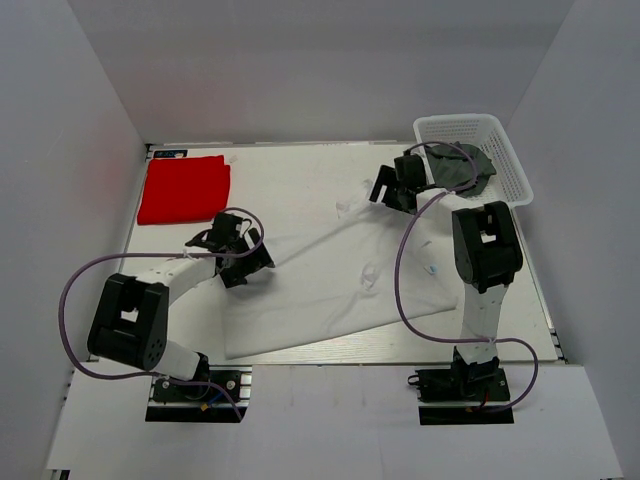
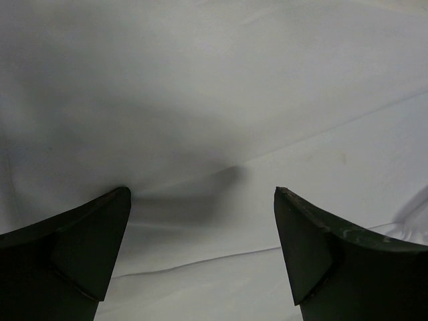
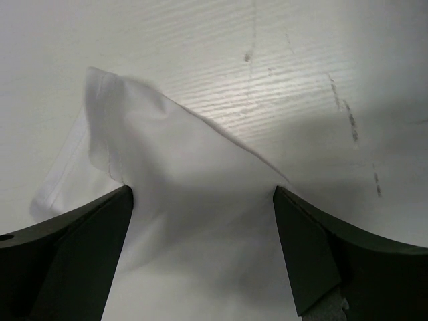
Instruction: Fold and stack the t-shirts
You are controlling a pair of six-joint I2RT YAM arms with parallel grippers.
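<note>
A white t-shirt (image 1: 320, 300) lies spread and creased across the middle of the table. My left gripper (image 1: 258, 254) is open over its left part; the left wrist view shows only white cloth (image 2: 221, 100) between and beyond the fingers. My right gripper (image 1: 382, 186) is open over the shirt's upper right edge, where a folded-over corner (image 3: 107, 127) lies on the table beside bare surface. A folded red t-shirt (image 1: 185, 188) lies at the back left.
A white basket (image 1: 515, 170) holding dark green cloth (image 1: 460, 165) stands at the back right, close to the right arm. The table (image 1: 300, 180) is bare at the back middle. Cables loop over both arms.
</note>
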